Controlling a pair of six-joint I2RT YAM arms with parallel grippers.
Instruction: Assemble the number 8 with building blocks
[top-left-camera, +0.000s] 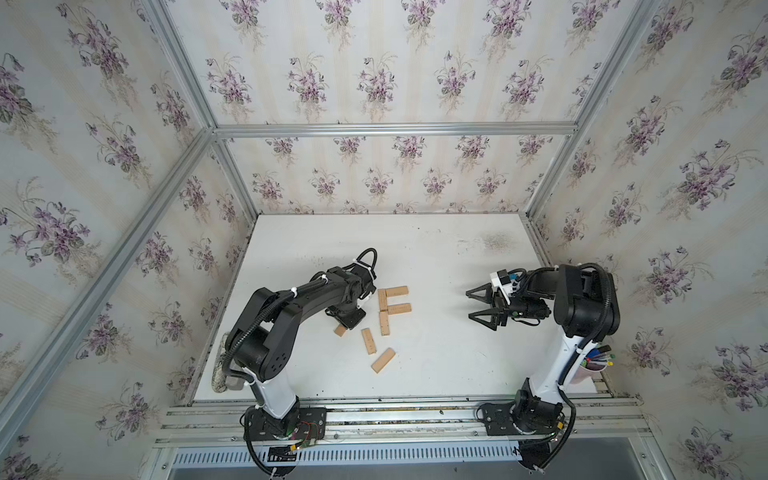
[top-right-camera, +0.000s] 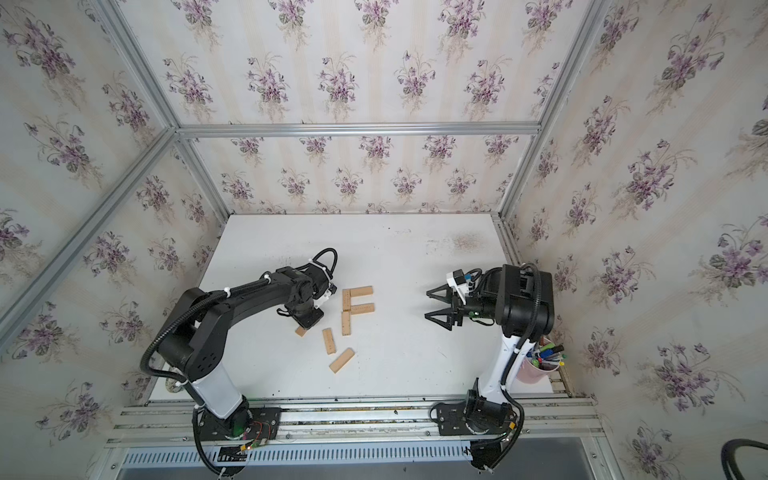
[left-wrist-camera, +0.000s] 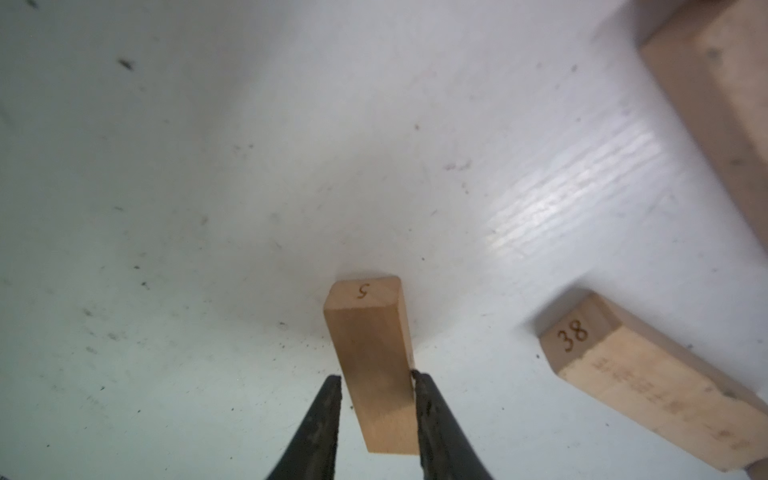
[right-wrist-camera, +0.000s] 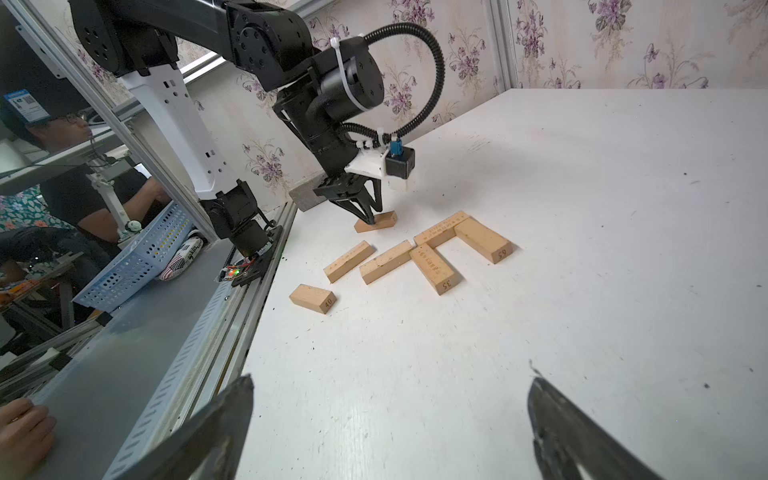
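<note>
Wooden blocks lie on the white table. Several join in an F-like shape (top-left-camera: 384, 320), also seen at right in the left wrist view as a block edge (left-wrist-camera: 712, 96). Block 5 (left-wrist-camera: 368, 352) lies between the fingertips of my left gripper, which is part open over it, low at the left; whether it touches is unclear. Block 38 (left-wrist-camera: 648, 376) lies just right of it. Another loose block (top-left-camera: 383, 360) lies nearer the front. My right gripper (top-left-camera: 478, 304) stands open and empty over the right side of the table.
A pink cup of pens (top-right-camera: 534, 366) stands at the front right edge. The back and middle-right of the table (top-left-camera: 432, 248) are clear. Metal frame rails bound the table.
</note>
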